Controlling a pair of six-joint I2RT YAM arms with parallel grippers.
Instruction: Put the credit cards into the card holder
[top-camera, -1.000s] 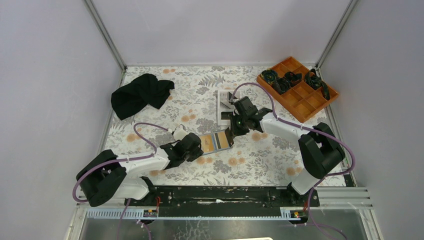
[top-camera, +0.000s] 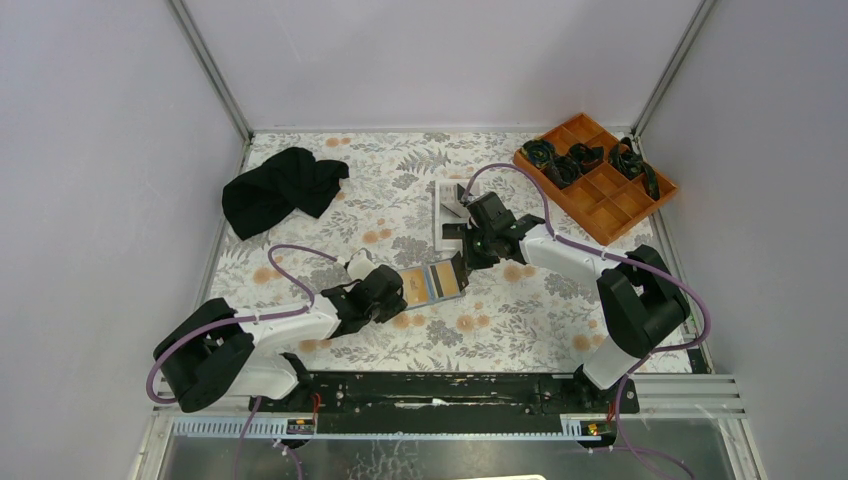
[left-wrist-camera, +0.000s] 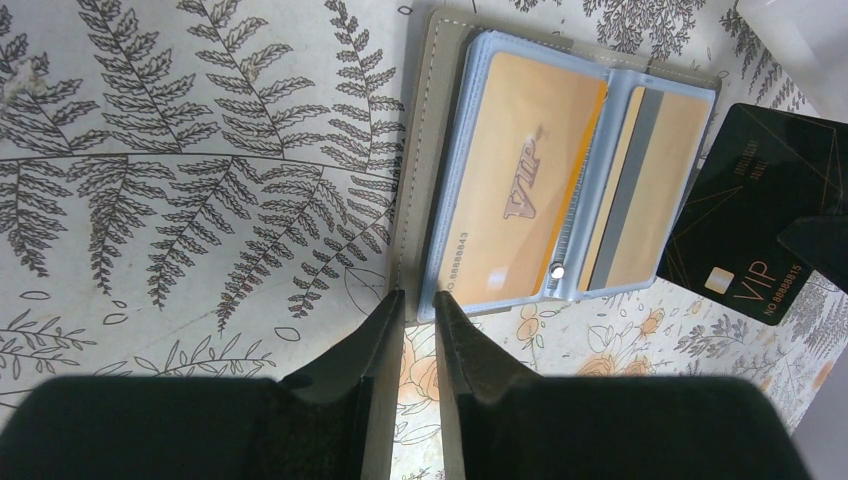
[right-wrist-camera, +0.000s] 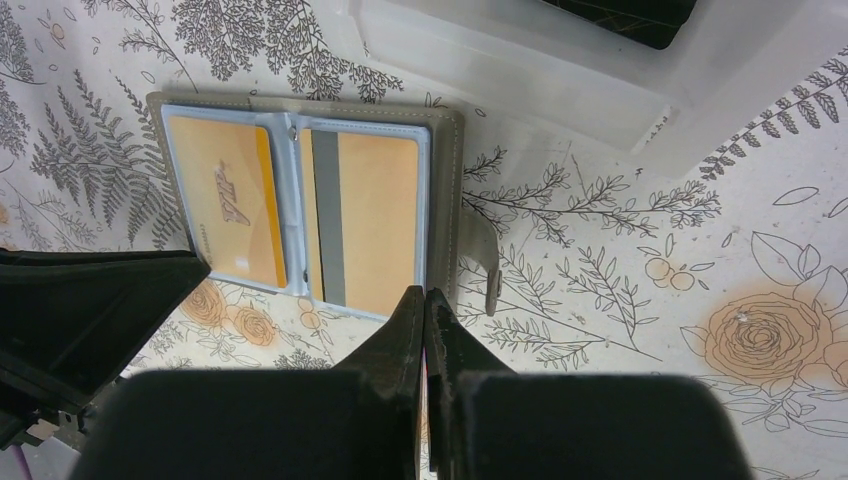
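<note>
The opened card holder (top-camera: 431, 283), grey outside with pale blue sleeves, lies flat on the patterned table. Tan cards show in both sleeves (right-wrist-camera: 225, 200). My left gripper is shut on a corner of the holder's left half. A black VIP card (left-wrist-camera: 745, 200) stands tilted at the holder's right edge, with a finger of my right gripper against it. That gripper is shut; in its own wrist view the card appears only as a thin edge between the fingers. Whether the card's lower edge has entered a sleeve cannot be told.
Behind the holder stands a white box (top-camera: 446, 243) with dark cards inside. A wooden compartment tray (top-camera: 600, 205) with dark bundles is at the back right, and a black cloth (top-camera: 285, 190) at the back left. The table's front right is free.
Compared with about a second ago, the black card and right gripper have shifted slightly. The left arm stays put.
</note>
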